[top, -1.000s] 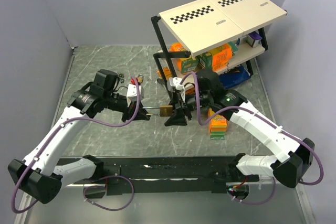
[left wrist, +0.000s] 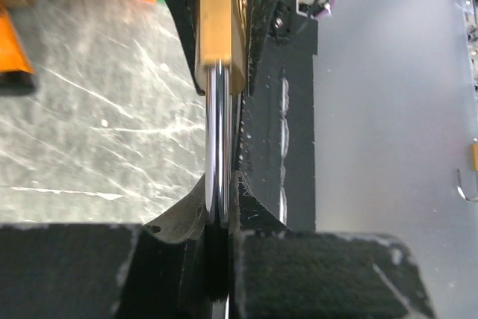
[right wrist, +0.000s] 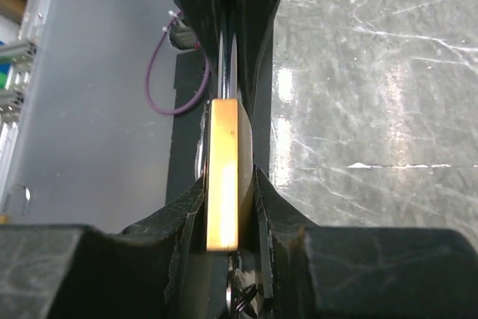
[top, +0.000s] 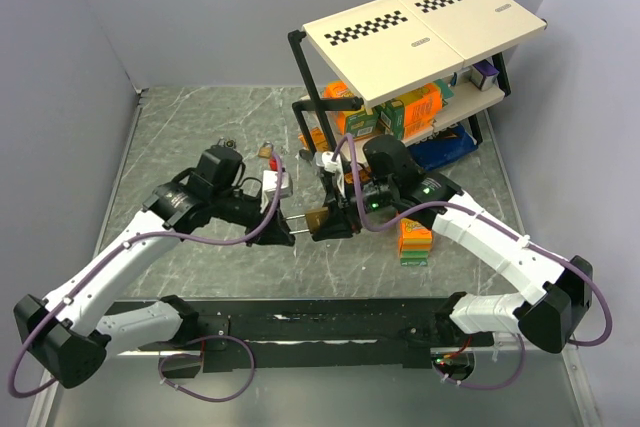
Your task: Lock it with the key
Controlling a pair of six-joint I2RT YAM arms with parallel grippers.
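Observation:
A brass padlock (top: 317,219) with a long steel shackle is held between my two grippers in mid-air. My left gripper (top: 282,231) is shut on the shackle (left wrist: 218,140), which runs up from its fingers to the brass body. My right gripper (top: 333,222) is shut on the padlock body (right wrist: 222,173); in the right wrist view the shackle leads from it to the left gripper's black fingers (right wrist: 252,20). I cannot tell a key apart in these views.
A white shelf unit (top: 420,27) with orange boxes stands at the back right, and more orange boxes (top: 415,239) lie right of the grippers. Small items lie behind the left arm. The marble worktop (top: 180,277) is clear at front left.
The left arm and gripper have shifted slightly toward the front and right. The right gripper has closed in around the padlock body since one second ago, its wrist slightly turned.

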